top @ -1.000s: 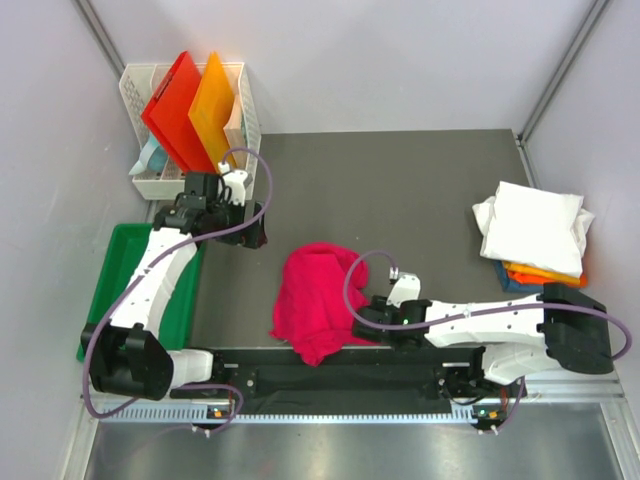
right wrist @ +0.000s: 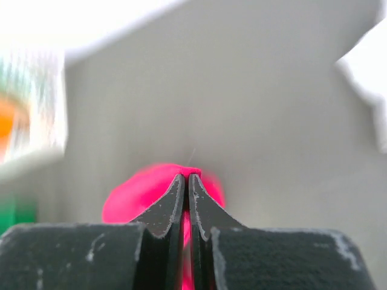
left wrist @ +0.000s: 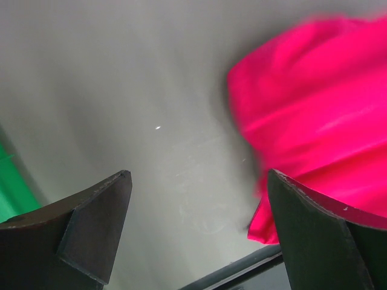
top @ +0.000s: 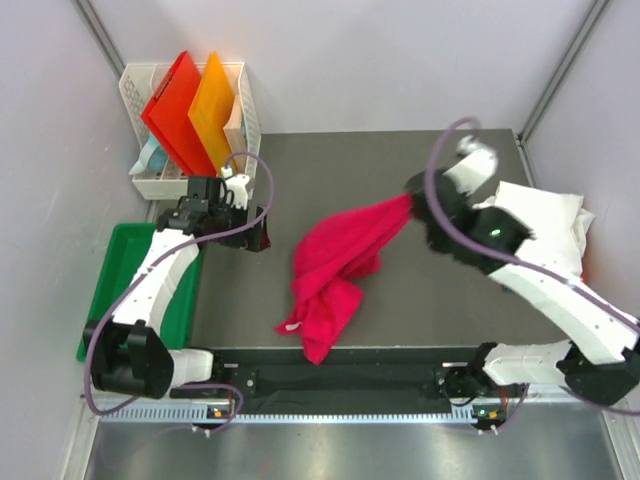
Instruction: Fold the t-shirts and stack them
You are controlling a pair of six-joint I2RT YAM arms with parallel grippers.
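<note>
A crumpled red-pink shirt (top: 332,268) lies partly on the grey table, its lower end over the front edge. Its upper right part is stretched up into the air toward my right gripper (top: 412,205), which is blurred in the top view. The right wrist view has the right gripper shut, with the pink cloth at its fingertips. My left gripper (top: 262,230) hangs left of the shirt, apart from it. Its fingers (left wrist: 91,232) stand wide open with nothing between them, and the shirt (left wrist: 320,103) is to their right.
A stack of folded shirts with a white one on top (top: 540,220) sits at the right, partly behind the right arm. A green bin (top: 100,290) is at the left. At the back left, a white basket (top: 252,110) holds red and yellow boards. The back middle of the table is clear.
My right gripper has swung up and away from the front edge, drawing the shirt's right part up with it into a stretched strip. The left arm has barely moved.
</note>
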